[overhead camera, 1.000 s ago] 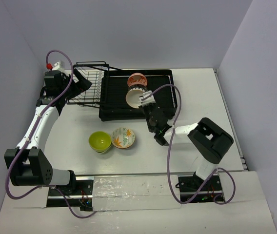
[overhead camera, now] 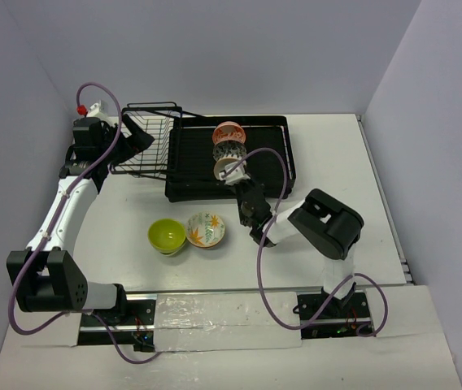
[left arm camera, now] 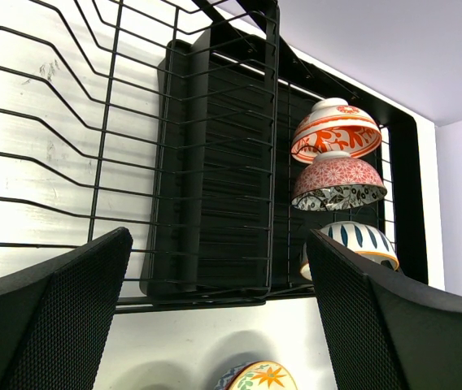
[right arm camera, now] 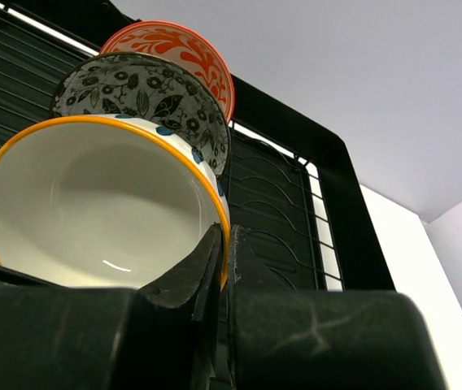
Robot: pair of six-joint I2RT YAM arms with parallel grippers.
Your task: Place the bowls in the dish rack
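Observation:
My right gripper (overhead camera: 237, 180) is shut on the rim of a white bowl with an orange edge (right arm camera: 93, 203) at the front of the row in the black dish rack (overhead camera: 190, 190). Behind it stand a black-and-white floral bowl (right arm camera: 133, 89) and an orange patterned bowl (overhead camera: 229, 130), both tipped on their sides. My left gripper (overhead camera: 137, 138) is open over the wire section (left arm camera: 101, 162) at the rack's left, nothing between its fingers. On the table in front lie a green bowl (overhead camera: 167, 235) and a leaf-patterned bowl (overhead camera: 206, 229).
The table is clear to the right of the rack (overhead camera: 337, 154) and at the front left. Grey walls (overhead camera: 426, 162) close in the back and sides.
Over the last second my right gripper and the white bowl moved slightly left and toward the front; the right arm shifted left. The left arm is still.

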